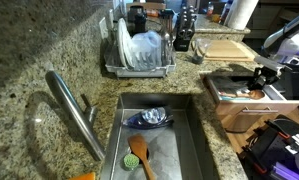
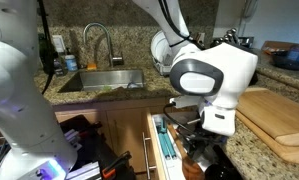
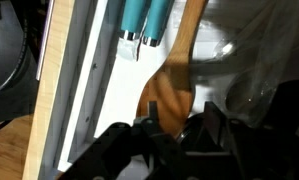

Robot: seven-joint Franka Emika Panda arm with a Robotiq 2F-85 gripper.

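A wooden spoon [image 3: 170,88] lies in the open drawer [image 2: 159,158]; its bowl points toward my gripper in the wrist view. My gripper is over the bowl end, its dark fingers [image 3: 140,132] apart on either side of the bowl's edge. No firm grip on the spoon shows. From the second exterior view, the gripper [image 2: 197,148] hangs low over the drawer with the spoon's bowl [image 2: 192,170] just under it. At the far right of the first exterior view, the gripper [image 1: 257,80] is small and its fingertips are hard to make out.
Turquoise-handled utensils [image 3: 144,22] lie beside the spoon, and clear and dark items fill the other side of the drawer. The sink [image 1: 154,125] holds another wooden spoon [image 1: 140,150]. A dish rack [image 1: 141,58] and wooden boards [image 2: 264,105] stand on the counter.
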